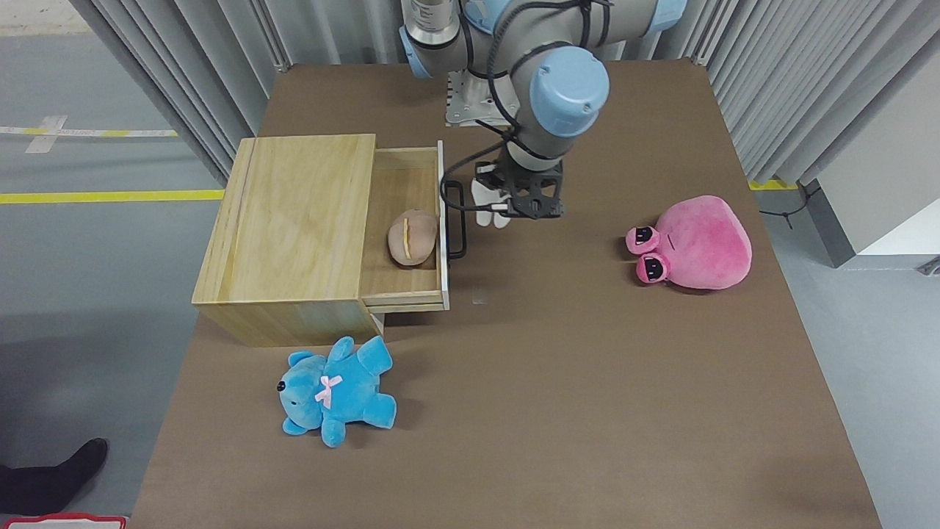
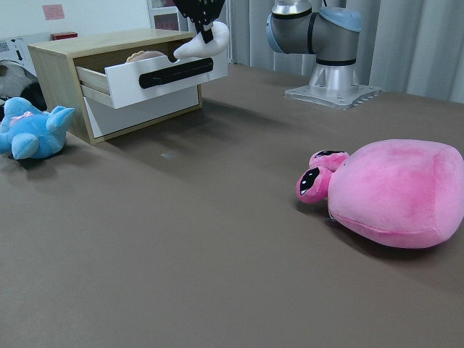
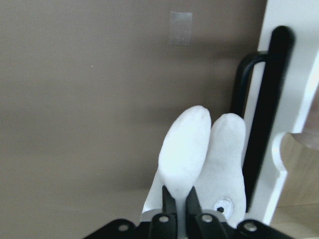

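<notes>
My gripper is shut on a white plush toy (image 3: pixel 184 149) with a small button eye, held beside the white drawer front with its black handle (image 3: pixel 266 109). In the left view the toy (image 2: pixel 203 45) hangs at the height of the drawer front (image 2: pixel 123 85). The wooden cabinet (image 1: pixel 282 220) has that drawer pulled open, and a hot-dog-like plush (image 1: pixel 411 237) lies inside it.
A blue teddy bear (image 1: pixel 348 392) lies at the cabinet's front end; a pink plush (image 1: pixel 705 242) sits at the right. The front and middle of the table (image 1: pixel 599 414) are clear.
</notes>
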